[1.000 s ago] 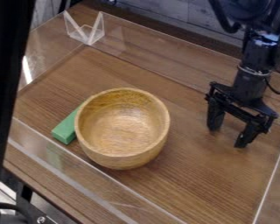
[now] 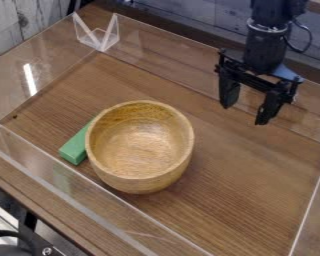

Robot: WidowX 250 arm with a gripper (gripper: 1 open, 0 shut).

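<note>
My gripper [image 2: 256,88] is in the upper right, over the back part of the wooden table, its black fingers spread open with nothing visible between them. A wooden bowl [image 2: 140,165] sits at the lower left, empty, with a green block [image 2: 77,143] lying just to its left, partly hidden by the bowl's rim.
A small blue item [image 2: 286,75] is partly visible behind the gripper. A clear plastic object [image 2: 96,30] stands at the back left. The middle and right front of the tabletop are bare.
My gripper has moved back, away from the front right of the table. The bowl and green block have not moved.
</note>
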